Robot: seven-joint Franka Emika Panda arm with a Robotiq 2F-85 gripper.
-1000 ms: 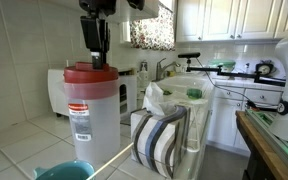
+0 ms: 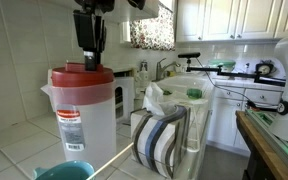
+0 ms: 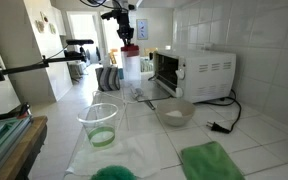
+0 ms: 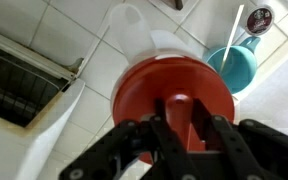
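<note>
A translucent white pitcher-like container (image 2: 92, 132) with a red lid (image 2: 82, 84) stands at the left in exterior view 1. My gripper (image 2: 87, 62) points down onto the middle of that lid. From above, in the wrist view, the red lid (image 4: 139, 95) fills the centre, and the gripper is shut on its raised knob (image 4: 182, 103). The container's handle (image 4: 131, 30) sticks out past the rim. Exterior view 2 has the lid (image 3: 130, 50) small and far off, below the arm. Whether the container's base touches the counter cannot be told.
A teal cup (image 4: 240, 66) holding a thin stick is close beside the container. A striped tissue box (image 2: 161, 140) stands to its right. In exterior view 2 are a white toaster oven (image 3: 194, 72), a bowl (image 3: 174, 113), a clear tub (image 3: 102, 125) and a green cloth (image 3: 210, 162).
Together with the gripper, the red-lidded container has shifted left and slightly down in exterior view 1, and looks larger. The striped tissue box and teal cup have stayed put.
</note>
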